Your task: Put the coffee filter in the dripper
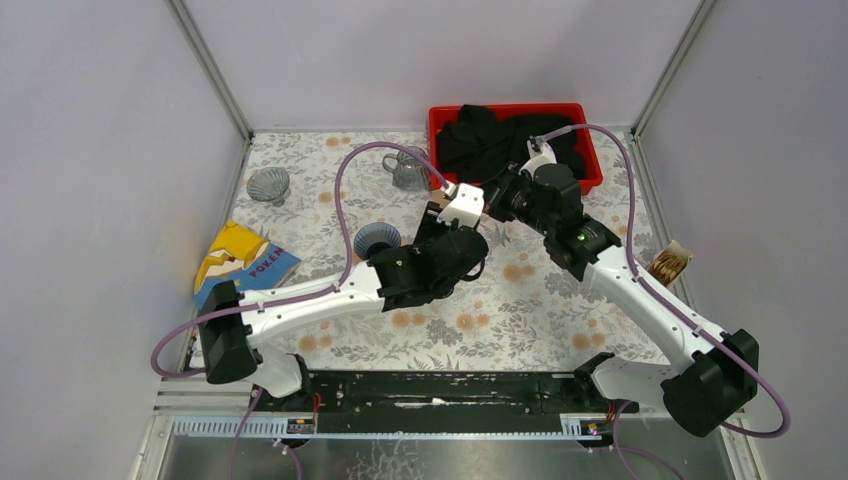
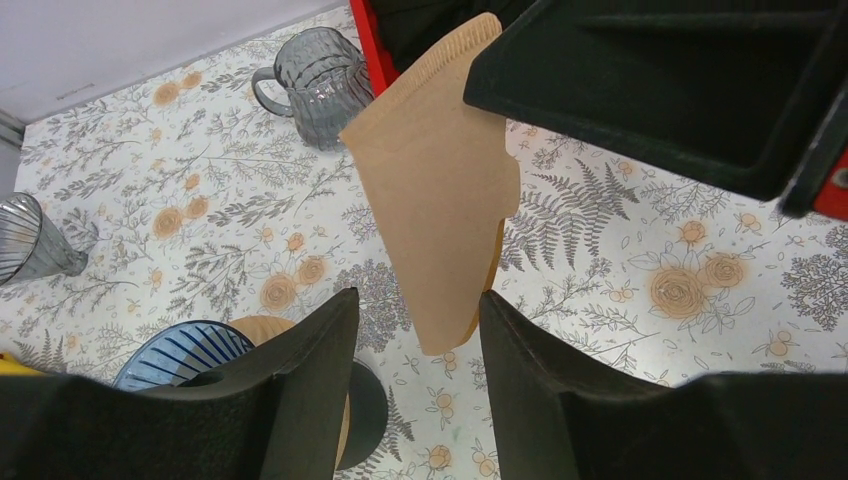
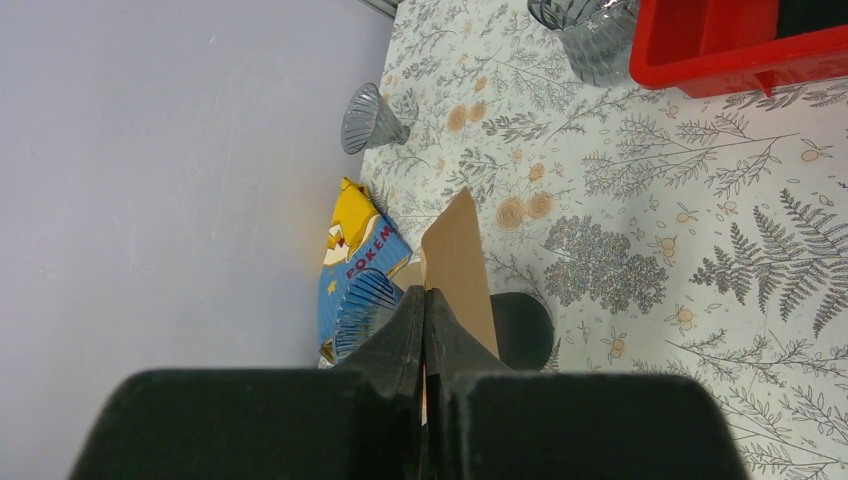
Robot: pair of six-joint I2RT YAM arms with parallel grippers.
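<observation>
A brown paper coffee filter (image 2: 430, 220) hangs upright, held by my right gripper, which is shut on it; its dark body fills the upper right of the left wrist view. My left gripper stands open just below and beside the filter, its fingers apart with the filter's lower end behind the gap. The blue ribbed dripper (image 1: 377, 238) sits left of both grippers on a dark base, partly hidden by my left finger in the left wrist view.
A red bin (image 1: 515, 118) with dark cloth stands at the back, a glass jug (image 1: 408, 172) beside it. A glass cup (image 1: 268, 183) and a Pokémon bag (image 1: 245, 268) lie left. A holder of brown filters (image 1: 668, 265) is at the right edge.
</observation>
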